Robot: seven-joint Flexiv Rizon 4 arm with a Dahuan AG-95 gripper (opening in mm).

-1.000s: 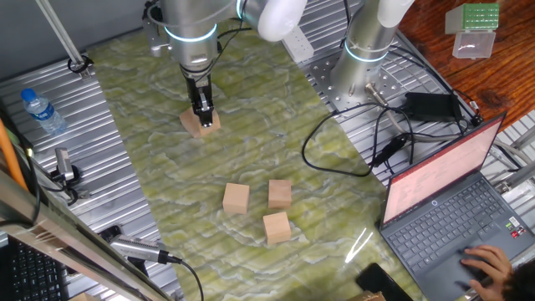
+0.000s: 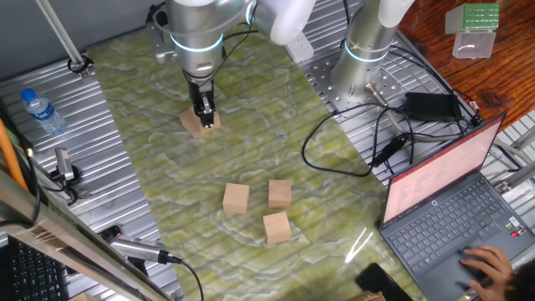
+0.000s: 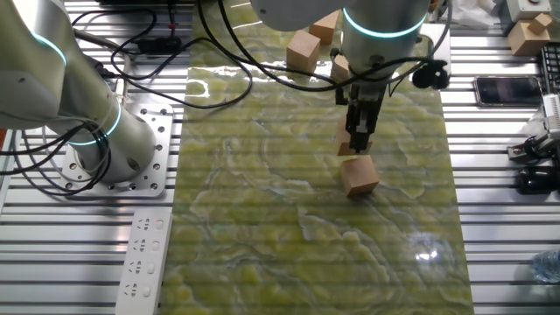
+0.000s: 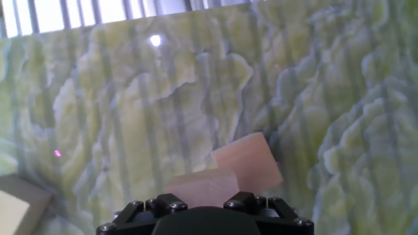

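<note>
Two light wooden cubes sit close together by my gripper (image 2: pixel 206 121). In exterior view 2, the nearer cube (image 3: pixel 359 175) stands just below the fingertips, and another cube (image 3: pixel 344 140) is partly hidden behind the gripper. The wrist view shows one cube (image 4: pixel 206 186) directly beyond the fingers (image 4: pixel 176 206), its lower part covered by them. A second, turned cube (image 4: pixel 251 163) overlaps it from behind, to the right. Whether the fingers touch or grasp a cube does not show clearly.
Three more cubes, a left one (image 2: pixel 236 198), a right one (image 2: pixel 279 193) and a front one (image 2: pixel 277 227), stand apart on the green marbled mat (image 2: pixel 184 217). A black cable (image 2: pixel 313 138) loops over the mat's edge beside the laptop (image 2: pixel 443 209). A bottle (image 2: pixel 43 113) stands off the mat.
The arm has shifted slightly to the right in exterior view 1, with the gripper tips staying almost in place by the cubes. No cube has visibly moved.
</note>
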